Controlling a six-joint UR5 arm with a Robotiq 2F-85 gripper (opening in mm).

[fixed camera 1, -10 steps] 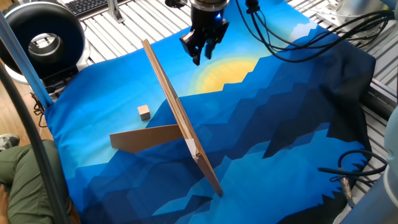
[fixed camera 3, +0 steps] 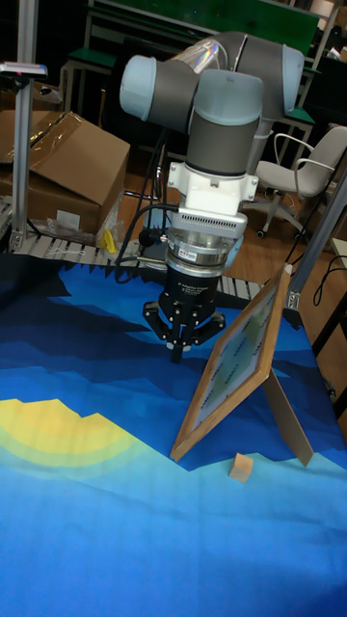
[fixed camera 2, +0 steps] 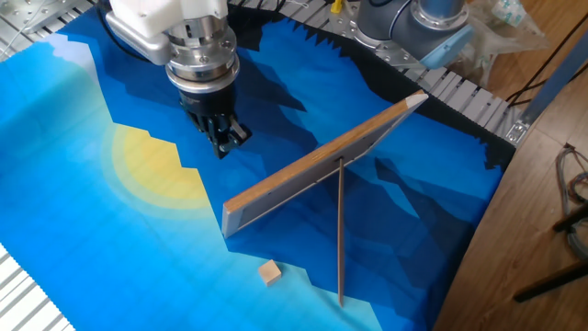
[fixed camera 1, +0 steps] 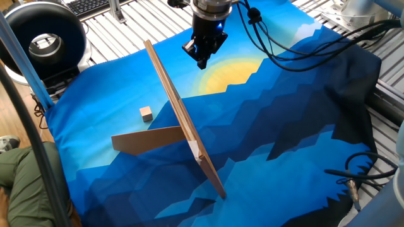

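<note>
My black gripper (fixed camera 1: 202,63) hangs in the air over the far part of the mountain-print cloth, near the yellow sun. Its fingertips are together in exterior view 3, and nothing shows between them; the gripper (fixed camera 3: 176,356) is shut. A small wooden cube (fixed camera 1: 146,114) rests on the cloth, well apart from it. Between the two stands a wood-framed picture (fixed camera 3: 231,362), leaning back on a cardboard prop leg (fixed camera 1: 148,140). In exterior view 2 the cube (fixed camera 2: 269,272) sits on the prop-leg side of the frame (fixed camera 2: 322,164), while the gripper (fixed camera 2: 223,147) is on the other side.
The blue cloth (fixed camera 1: 265,183) is bare around the frame, with wide free room on the sun side. Loose black cables (fixed camera 1: 303,60) hang beside the arm. A cardboard box (fixed camera 3: 72,170) stands behind the table, and a person's leg (fixed camera 1: 31,180) shows at the left edge.
The gripper's fingers stood apart a second ago and are now together. The gripper has shifted only slightly; the frame and cube have not moved.
</note>
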